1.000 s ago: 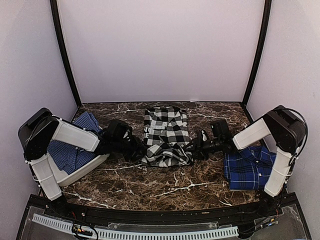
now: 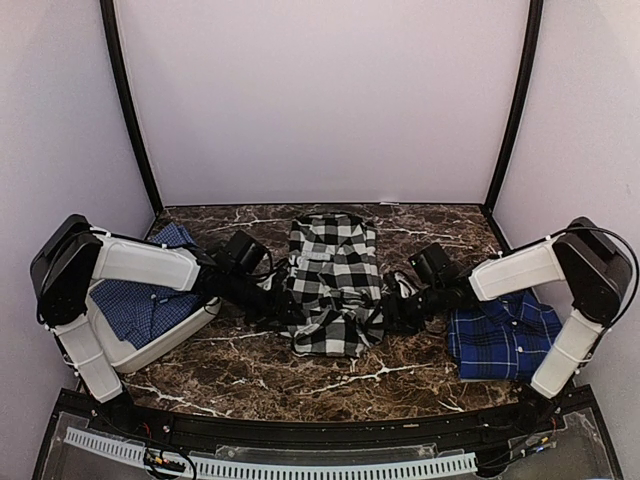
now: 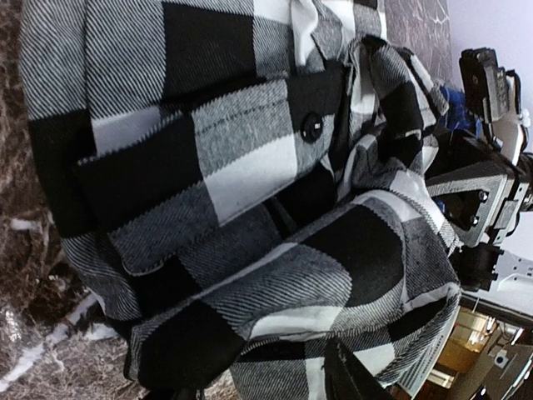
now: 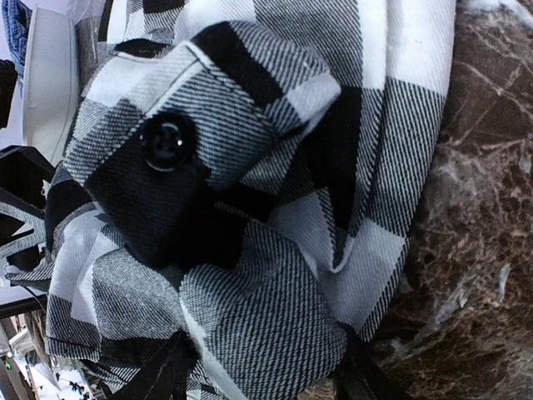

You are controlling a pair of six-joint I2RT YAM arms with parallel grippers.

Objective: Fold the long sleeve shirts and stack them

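The black-and-white checked shirt lies in a long narrow shape mid-table, its near part bunched and creased. At its near left side is my left gripper, fingers apart. Loose checked cloth with a buttoned cuff fills the left wrist view, reaching between those fingertips. My right gripper stands open at the shirt's near right side. In the right wrist view its fingers are spread either side of a rounded fold of cloth, below a second cuff with a black button.
A folded blue plaid shirt lies on the right, partly under the right arm. On the left, a white bin holds blue checked clothing. Bare marble tabletop shows in front of the checked shirt.
The shirt's near part has spread towards the front edge and now reaches lower. Both grippers have shifted slightly towards the front edge, the left one also inward.
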